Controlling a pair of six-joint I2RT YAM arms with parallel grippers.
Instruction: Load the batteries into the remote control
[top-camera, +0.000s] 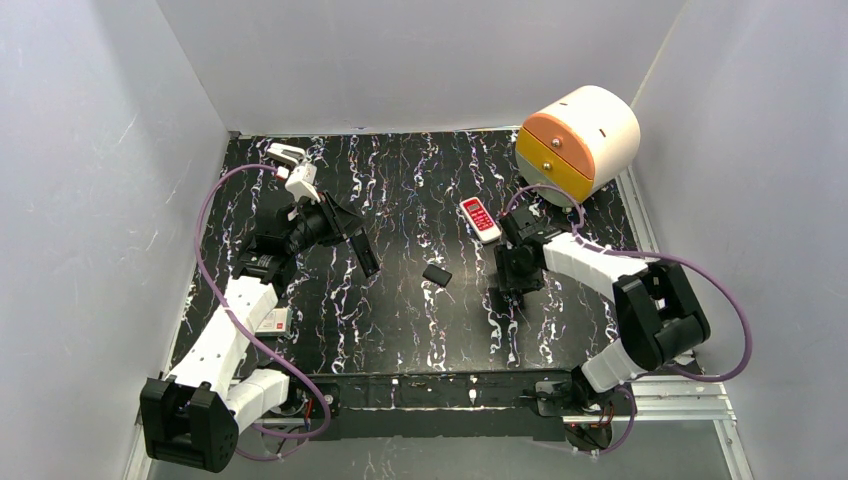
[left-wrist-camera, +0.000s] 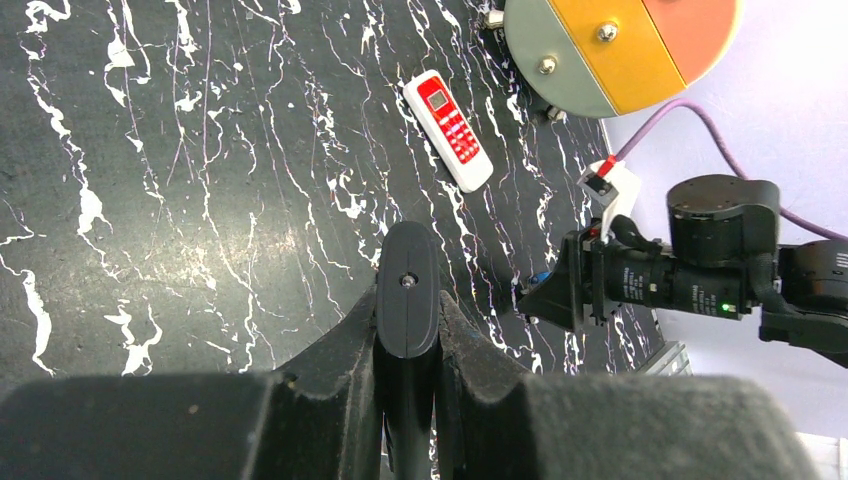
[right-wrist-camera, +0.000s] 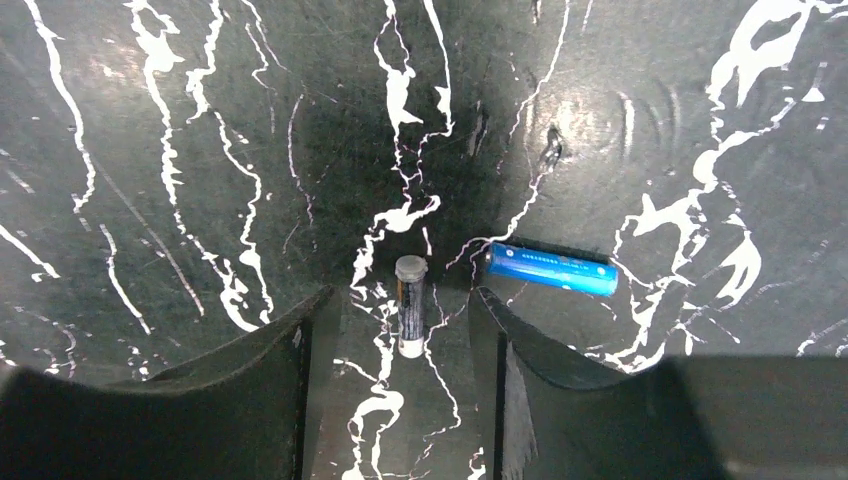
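Note:
My left gripper is shut on a long black object, likely the black remote, held upright in the left wrist view and slanting in the top view. My right gripper is open, low over the table. In the right wrist view a dark battery with pale ends lies between and just beyond its fingertips, apparently not gripped, and a blue battery lies to the right. A small black rectangular piece, perhaps a battery cover, lies at mid-table. A white remote with red keypad lies behind it.
A rounded cabinet with coloured drawers stands at the back right. A pale box lies by the left arm's base. Walls enclose the table, whose back middle is clear. Purple cables loop over both arms.

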